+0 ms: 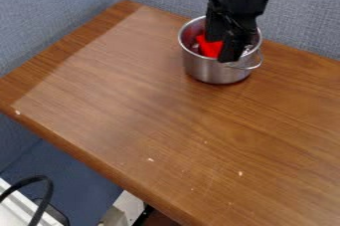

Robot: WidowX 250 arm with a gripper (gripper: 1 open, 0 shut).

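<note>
A steel pot with a wire handle stands toward the back right of the wooden table. A red object lies inside it, partly hidden. My black gripper reaches down from above into the pot, at the red object's right side. The fingertips are hard to make out against the pot's interior, and whether they touch or hold the red object cannot be seen.
The table is bare left of and in front of the pot. Grey padded walls stand behind and to the left. A white item with a black cable lies beyond the table's lower-left edge.
</note>
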